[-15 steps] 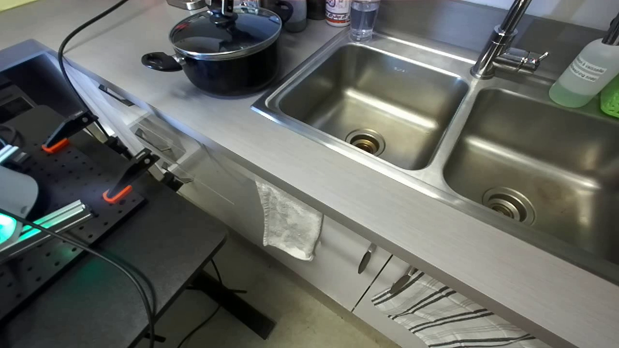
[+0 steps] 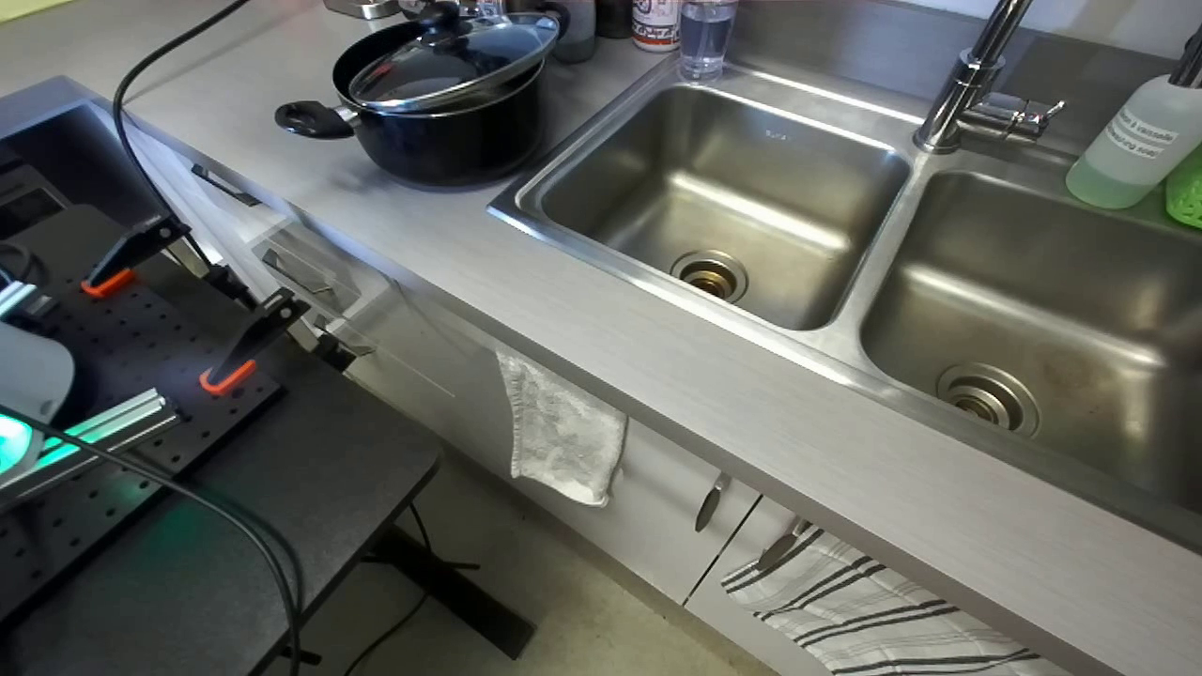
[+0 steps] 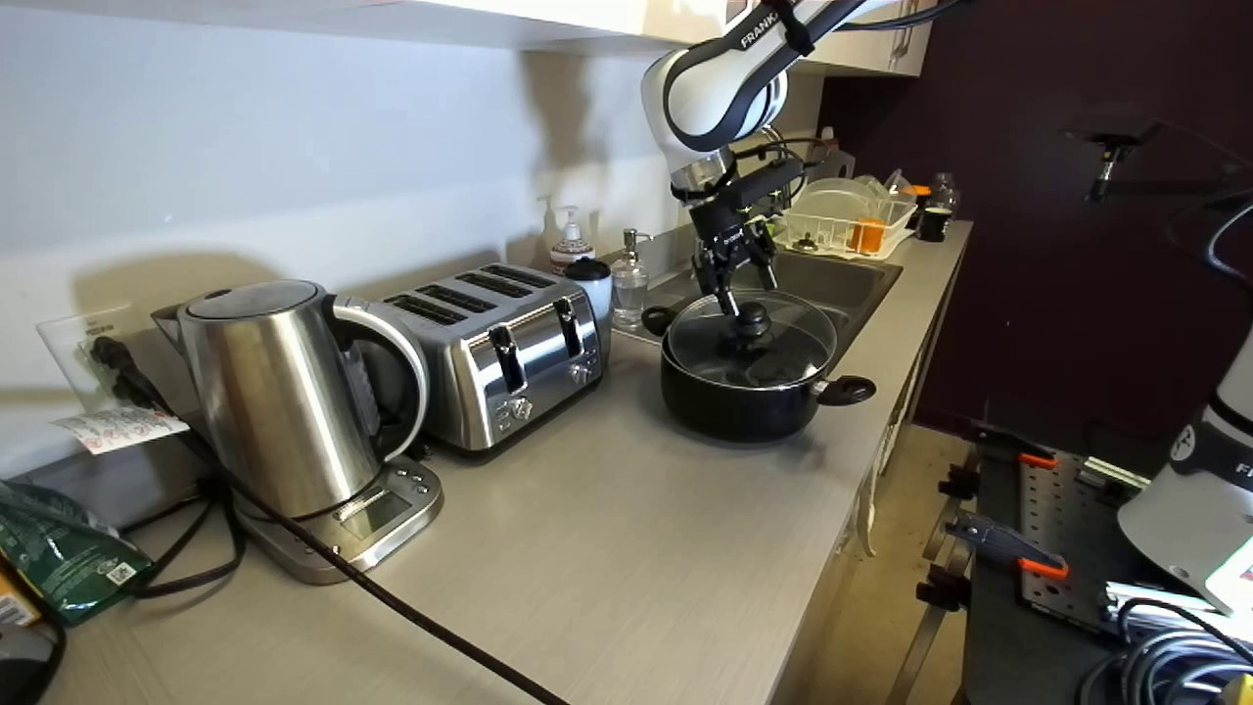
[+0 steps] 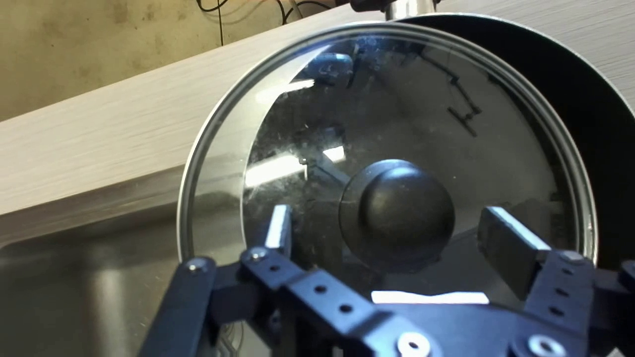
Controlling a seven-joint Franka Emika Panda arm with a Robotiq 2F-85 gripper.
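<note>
A glass lid (image 4: 476, 160) with a round black knob (image 4: 397, 214) lies shifted and tilted on the black pot (image 2: 462, 141). In the wrist view, part of the dark pot opening shows beyond the lid's right side, and the lid's left side overhangs. My gripper is over the lid, its fingers (image 4: 278, 229) apart on either side of the knob, with visible gaps and nothing clasped. In exterior view 2, the gripper comes down from above, close to the knob.
The double sink (image 2: 721, 192) adjoins the pot, with a faucet (image 2: 958, 107) behind it. A toaster (image 3: 505, 352) and a kettle (image 3: 282, 399) stand on the counter (image 3: 611, 529), whose front stretch is clear. Bottles line the wall behind the pot.
A second ago the lid sat level across the pot; now it is tilted and displaced toward the sink side. The gripper tips seen at the knob earlier no longer show clearly in exterior view 1.
</note>
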